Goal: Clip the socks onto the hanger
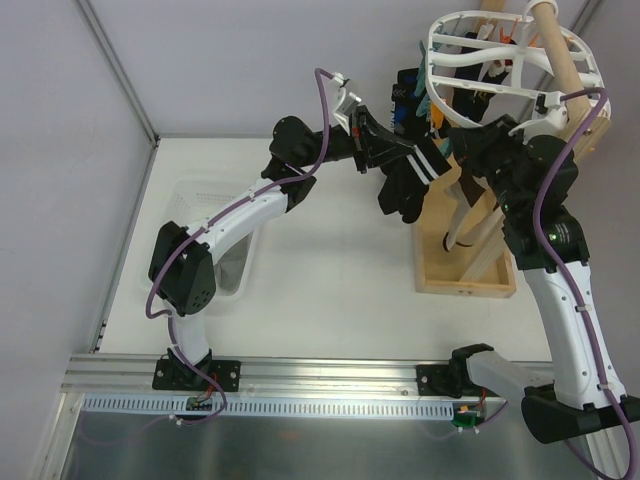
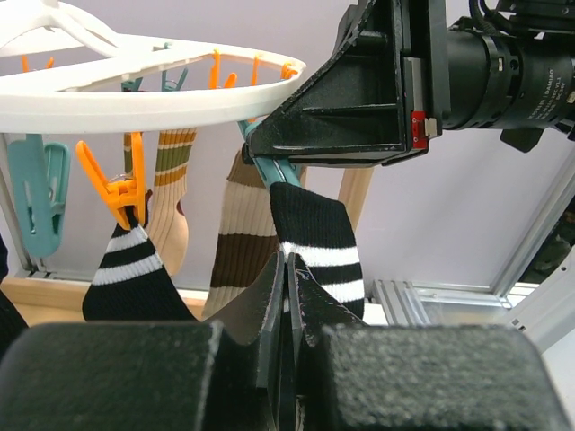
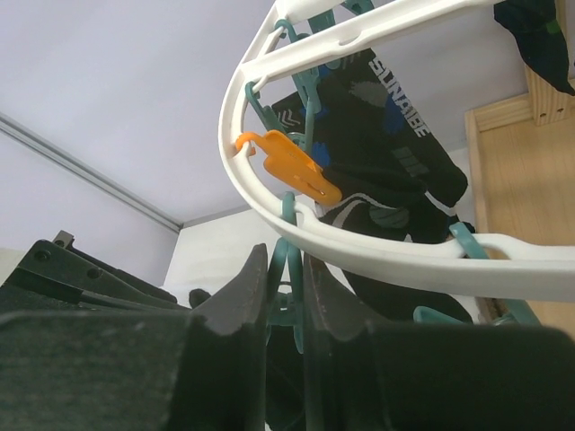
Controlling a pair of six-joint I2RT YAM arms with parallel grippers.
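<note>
A black sock with two white stripes [image 1: 428, 161] spans the space between my grippers in the top view. My left gripper is shut at its striped edge, a thin fold of sock showing between the fingers, and the rest hangs below. On the hanger's white rim [image 2: 162, 109], my right gripper is shut on a teal clip [image 3: 288, 208]. The sock's top edge meets that clip [image 2: 274, 169] in the left wrist view; whether the clip bites on it, I cannot tell.
Other socks, including a striped one [image 2: 244, 224], hang round the rim. An orange clip [image 3: 292, 168] sits close to my right gripper. A wooden stand [image 1: 465, 288] lies below the hanger. At the left is a white basket [image 1: 238, 280]; the middle table is clear.
</note>
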